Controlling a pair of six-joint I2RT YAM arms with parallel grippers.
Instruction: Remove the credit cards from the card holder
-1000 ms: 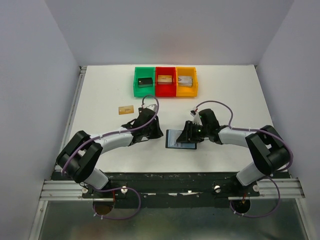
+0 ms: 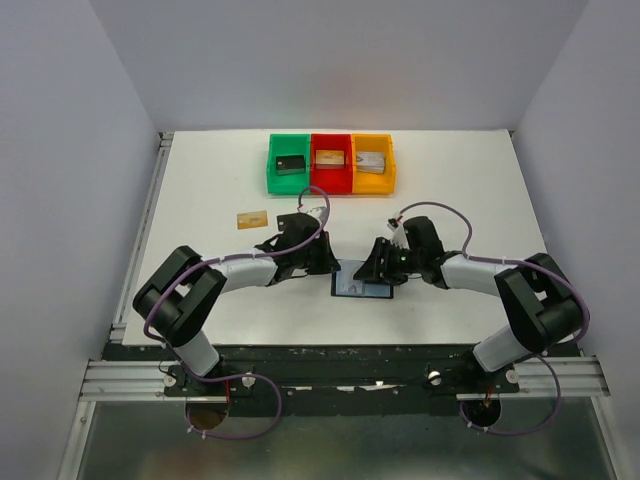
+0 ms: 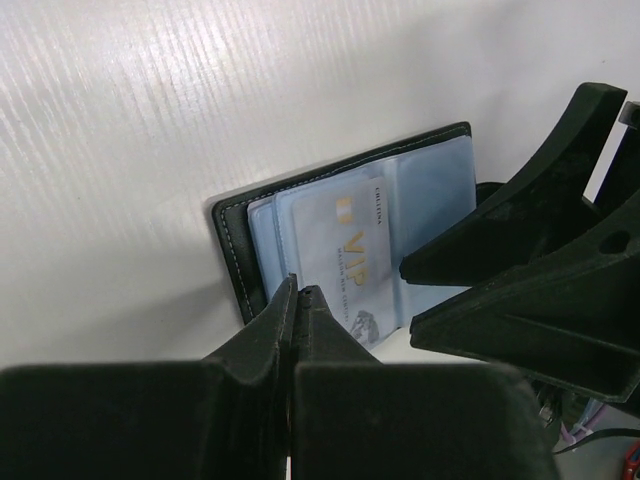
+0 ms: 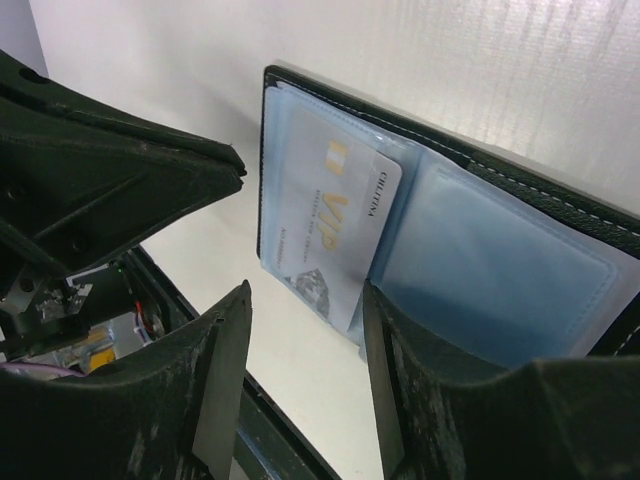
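The open card holder [image 2: 362,290] lies on the table, a black stitched cover with clear bluish sleeves. A whitish VIP card with gold letters lies in its left sleeve; the right sleeve [image 4: 490,255] shows no card in the right wrist view. My left gripper is shut, its tips close over the left sleeve near the VIP card, nothing visible between them. Just to its right, my right gripper stands open over the holder, fingers apart and empty. Whether either set of tips touches the sleeve is unclear.
At the back of the table stand a green tray [image 2: 272,175], a red tray [image 2: 332,186] and an orange tray [image 2: 373,187], each with something in it. A gold card [image 2: 252,219] lies at left. Both grippers are very close together; the table's right side is clear.
My left gripper has moved right, from beside the holder to its left edge. The right gripper has shifted only slightly, and the holder stays in place.
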